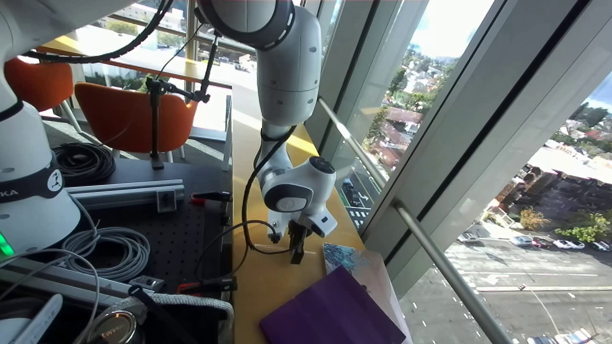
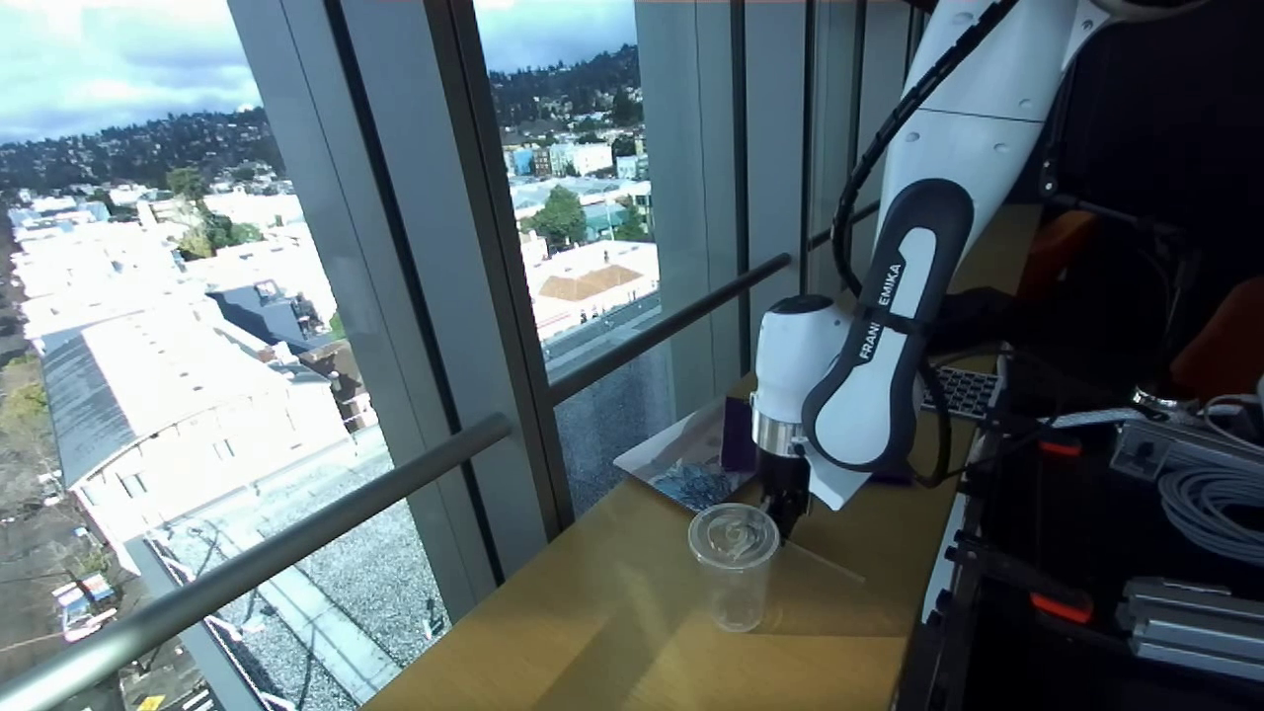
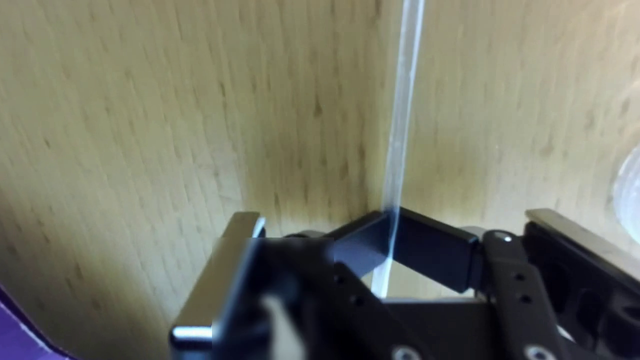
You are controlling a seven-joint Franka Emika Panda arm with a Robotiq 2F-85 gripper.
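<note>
A thin, clear straw [image 3: 400, 120] runs up the wrist view, with one end between the black fingertips of my gripper. Both pads [image 3: 435, 246] are together on it, so the gripper is shut on the straw. A clear plastic cup [image 2: 737, 581] stands upright on the wooden table [image 2: 569, 640], close to the gripper [image 2: 784, 521] in exterior view 2. Only the cup's edge shows at the right of the wrist view. Exterior view 1 has the gripper [image 1: 297, 255] low over the table, the straw barely visible there.
A purple folder [image 1: 333, 309] lies over a printed sheet [image 1: 373, 269] beside the gripper. Windows and a metal rail [image 1: 447, 269] border one side of the table. On the other side is a dark bench with coiled cables [image 1: 114, 252].
</note>
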